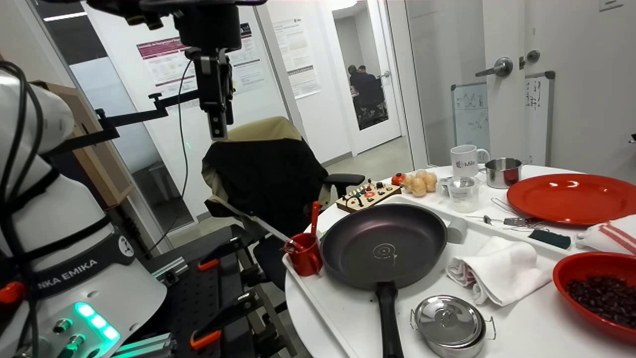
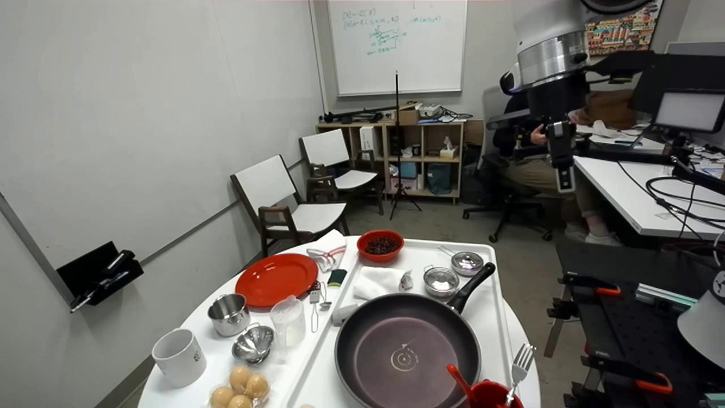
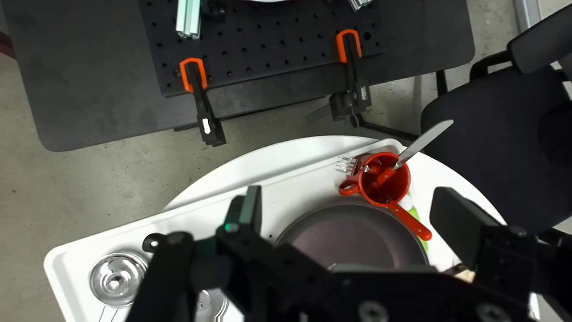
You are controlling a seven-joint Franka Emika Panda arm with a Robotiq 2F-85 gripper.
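Observation:
High above the tray, my gripper stands open, its fingers [image 3: 250, 206] wide apart with nothing between them. In exterior view 1 it hangs at the upper left, clear of every object. A dark frying pan [image 1: 384, 247] rests on the white tray [image 2: 503, 319], its black handle [image 1: 388, 322] toward the front. Beside the pan stands a red mug [image 3: 384, 180] holding a fork, a knife and a red-handled utensil. A lidded metal pot [image 1: 450, 322] and a crumpled white cloth [image 1: 501, 268] also lie on the tray. The wrist view hides part of the pan behind the gripper.
A red bowl of dark beans [image 2: 380, 246] sits at the tray's far end. Outside the tray are a red plate [image 2: 277, 280], a white mug [image 2: 179, 357], a metal cup [image 2: 229, 315] and egg-like items [image 2: 241, 387]. The black bench [image 3: 86, 80] carries orange-tipped clamps [image 3: 194, 75].

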